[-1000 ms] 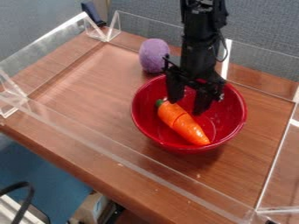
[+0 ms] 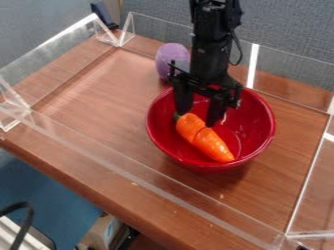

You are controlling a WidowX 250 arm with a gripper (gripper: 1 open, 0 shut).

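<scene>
The black arm comes down from the top centre, and its gripper (image 2: 201, 102) hangs low over the red bowl (image 2: 256, 132), its fingers partly inside the rim. An orange carrot (image 2: 210, 143) lies in the bowl, its top end below the gripper. A purple round object (image 2: 170, 57) sits behind the bowl, partly hidden by the arm. Whether the fingers touch the carrot, and how far apart they are, is hard to tell in the dark shapes.
The wooden table (image 2: 92, 107) has clear space to the left. Transparent walls border it on the sides, and a grey panel stands at the back.
The arm and gripper have moved left, toward the carrot's top end. The carrot and bowl look unmoved.
</scene>
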